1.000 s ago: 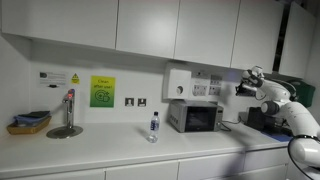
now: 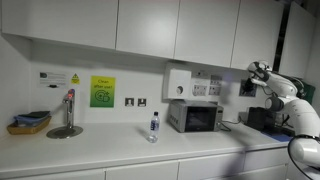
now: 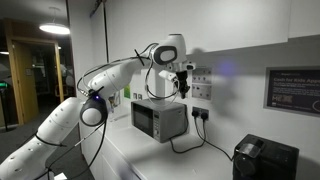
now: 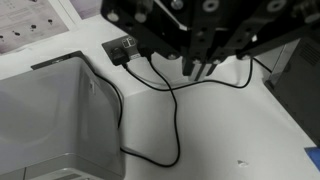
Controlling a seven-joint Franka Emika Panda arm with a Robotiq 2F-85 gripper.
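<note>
My gripper (image 3: 183,94) hangs in the air above the counter, close to the wall sockets and higher than the microwave (image 3: 160,118). In the wrist view its fingertips (image 4: 196,70) are close together at the top, with nothing visible between them. Below and left of them shows the grey casing of the microwave (image 4: 60,120). Seen from the other side, the arm and gripper (image 2: 252,72) are at the far right, under the wall cupboards. A clear bottle (image 2: 154,127) with a label stands upright on the counter, well away from the gripper.
Black cables (image 4: 176,125) run from the plugs (image 4: 122,50) over the counter. A black appliance (image 3: 265,158) stands to the microwave's right. A tap (image 2: 70,110) and a tray (image 2: 30,122) are at the far left; the counter (image 2: 110,143) between tap and bottle is clear.
The gripper and wrist have shifted slightly at the far right, seemingly a little upward. The bottle and microwave have not moved.
</note>
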